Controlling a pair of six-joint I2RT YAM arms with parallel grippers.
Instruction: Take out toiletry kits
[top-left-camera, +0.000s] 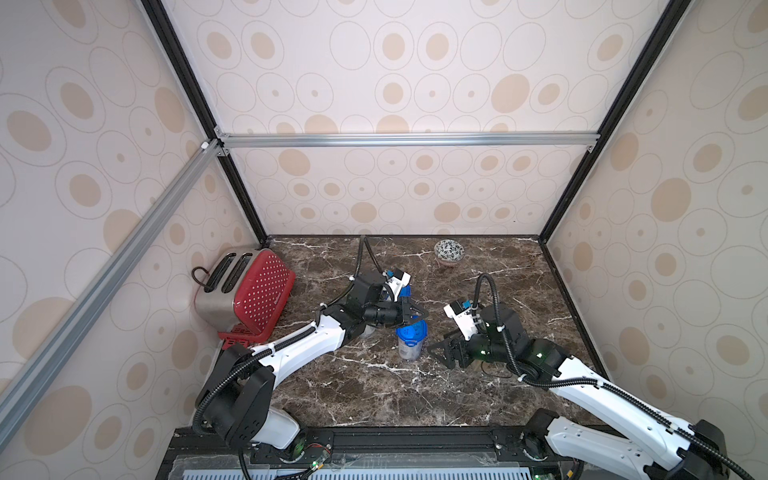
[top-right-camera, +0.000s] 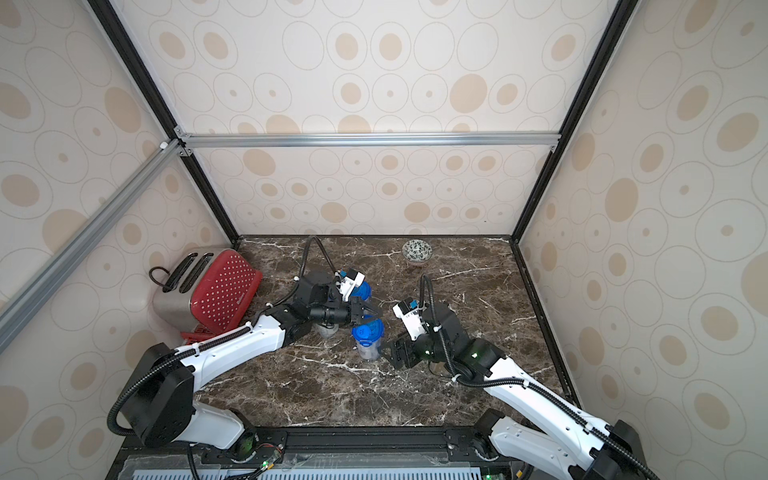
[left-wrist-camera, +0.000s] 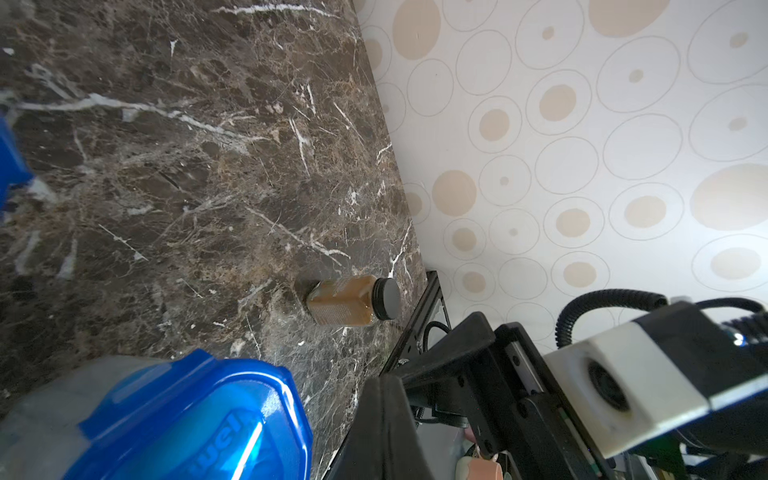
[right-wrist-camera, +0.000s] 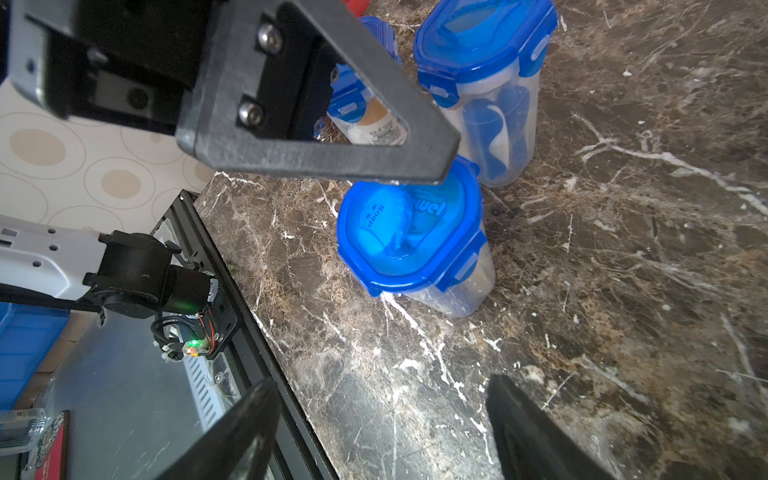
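The nearest clear container (right-wrist-camera: 460, 292) has a blue lid (right-wrist-camera: 400, 228) with "Soap" and "Towel" printed on it and stands closed on the counter. Behind it is another blue-lidded container (right-wrist-camera: 488, 80); a third blue-lidded tub (right-wrist-camera: 368, 112), partly covered by my left arm, holds something pale. My left gripper is shut with nothing visible between its fingers, its tips above the nearest lid; whether they touch it I cannot tell. To the right of that container, my right gripper (top-left-camera: 442, 353) stands open and empty, its blurred fingers (right-wrist-camera: 520, 416) spread apart in the right wrist view.
A red and silver toaster (top-left-camera: 256, 292) fills the left side, and a patterned bowl (top-left-camera: 449, 252) sits near the back wall. A small amber bottle with a black cap (left-wrist-camera: 344, 301) stands on the right part of the counter. The marble counter (top-left-camera: 360, 400) is clear in front.
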